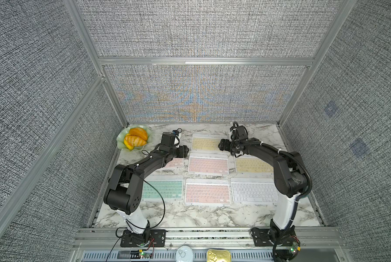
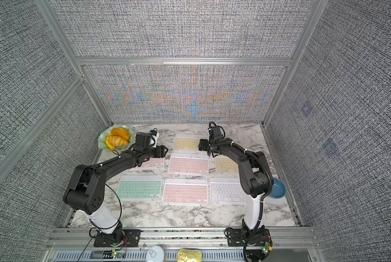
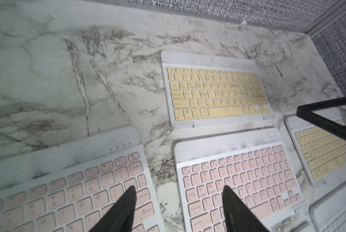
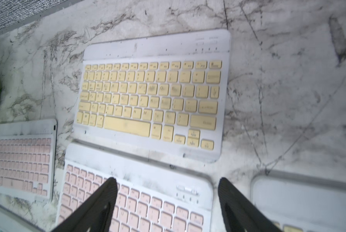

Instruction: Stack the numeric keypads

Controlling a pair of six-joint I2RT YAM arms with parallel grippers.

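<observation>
Several slim keypads lie flat in rows on the marble table, apart from each other. At the back middle is a yellow keypad (image 1: 205,143), with a pink keypad (image 1: 208,165) just in front of it. Another pink keypad (image 3: 76,193) lies partly under my left arm. A second yellow keypad (image 2: 227,165) is partly covered by the right arm. The front row holds a green keypad (image 1: 162,190), a pink one (image 1: 207,193) and a white one (image 1: 253,192). My left gripper and right gripper hover over the keypads, fingers apart, both empty.
A pale green bowl (image 1: 121,140) of bread-like items stands at the back left. A blue bowl (image 2: 277,188) sits by the right edge, behind my right arm. Bare marble shows along the front and at the back right.
</observation>
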